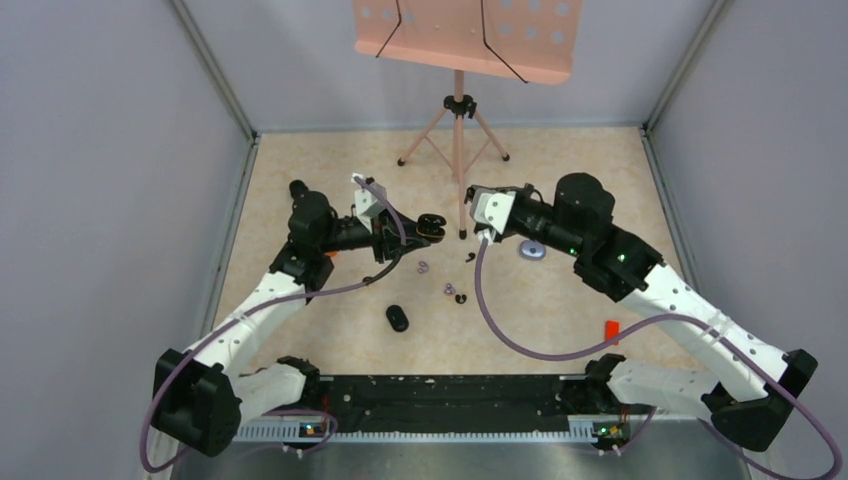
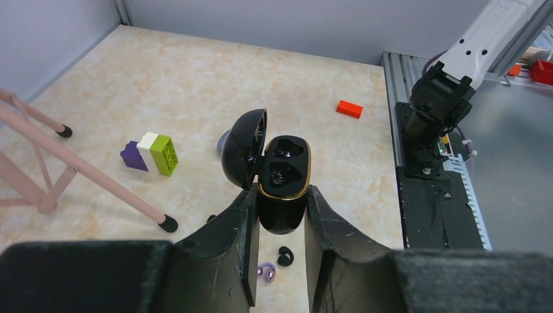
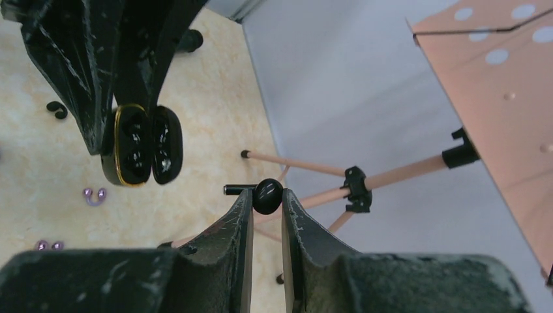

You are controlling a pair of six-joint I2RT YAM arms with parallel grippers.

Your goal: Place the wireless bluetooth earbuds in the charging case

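The open black charging case (image 2: 283, 202) with a gold rim is held upright between the fingers of my left gripper; its lid (image 2: 241, 147) stands raised. In the right wrist view the case (image 3: 130, 147) is at upper left. My right gripper is shut on a small black earbud (image 3: 267, 194), its glossy round end and dark stem showing at the fingertips, apart from the case. In the top view the two grippers face each other above the middle of the table, with the right gripper's tips largely hidden by its wrist.
Small earbuds (image 1: 460, 298) and purple pieces (image 1: 449, 289) lie on the table with a black oblong case (image 1: 397, 318). A pink tripod stand (image 1: 459, 150) is at the back, coloured blocks (image 2: 156, 154) beside it. A red block (image 1: 612, 330) lies at the right.
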